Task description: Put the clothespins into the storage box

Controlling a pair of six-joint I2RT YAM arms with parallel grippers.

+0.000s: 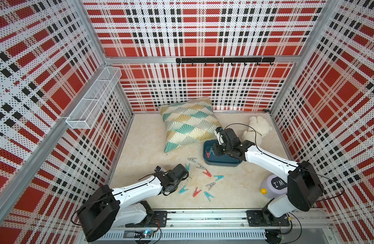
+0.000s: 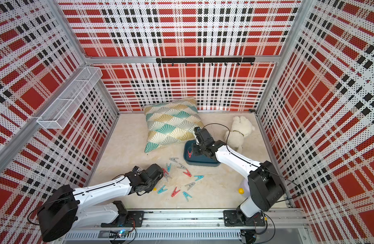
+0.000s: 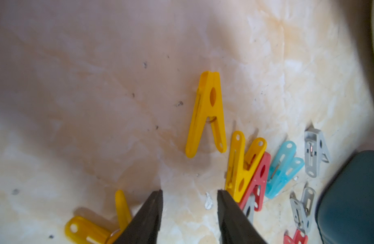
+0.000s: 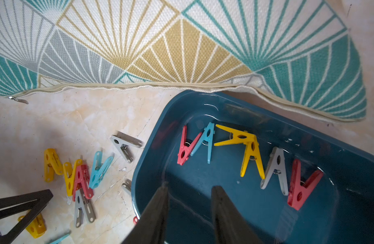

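Note:
The dark blue storage box (image 4: 154, 150) holds several clothespins: red, light blue, grey and yellow ones, among them a light blue clothespin (image 4: 205, 140). Over the box hangs my right gripper, its fingers apart and nothing visible between them. Low above the table, my left gripper stands open and empty. Ahead of its fingers lies a lone yellow clothespin (image 3: 207, 113). To the right of that, a second yellow clothespin (image 3: 239, 162) is bunched against a red clothespin (image 3: 258, 181). Another yellow clothespin (image 3: 93, 231) shows at the lower left of the left wrist view.
The patterned cushion (image 1: 191, 124) touches or nearly touches the box's back edge. A white plush toy (image 1: 258, 126) sits back right, and a lilac object (image 1: 272, 187) stands beside the right arm. More clothespins lie scattered across the front middle; the table's left side is clear.

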